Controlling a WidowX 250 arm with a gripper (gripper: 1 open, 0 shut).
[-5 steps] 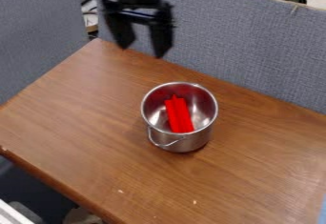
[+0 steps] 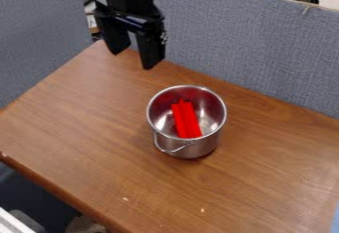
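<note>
A steel pot (image 2: pixel 211 136) with a thin wire handle stands right of centre on the wooden table (image 2: pixel 93 128), with a red block (image 2: pixel 185 118) lying inside it. My black gripper (image 2: pixel 134 43) hangs above the back left of the table, apart from the pot. It is open, with nothing visible between its fingers.
A grey padded wall (image 2: pixel 259 44) runs along the back, and another (image 2: pixel 40 54) along the left. The front and right of the table are clear.
Over the last second my gripper has moved left and slightly down, and come into sharper view. The pot and red block have stayed where they were.
</note>
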